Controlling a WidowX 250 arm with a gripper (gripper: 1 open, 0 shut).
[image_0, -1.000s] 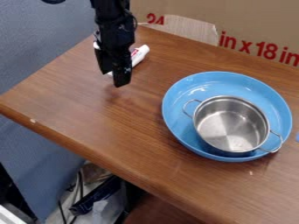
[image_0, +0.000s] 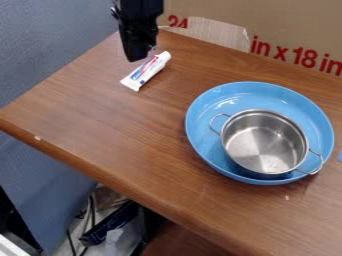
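Observation:
My black gripper hangs at the top of the view, just above a white toothpaste tube with red and blue markings, which lies diagonally on the wooden table. I cannot tell how its fingers stand. To the right, a steel pot with two wire handles sits on a light blue plate.
A cardboard box with red print stands behind the table's back edge. A grey-blue partition is along the left. The middle and front left of the tabletop are clear, with cables below its edge.
My gripper has moved upward in the view and off from in front of the tube, which now shows more fully. The pot and plate are unchanged.

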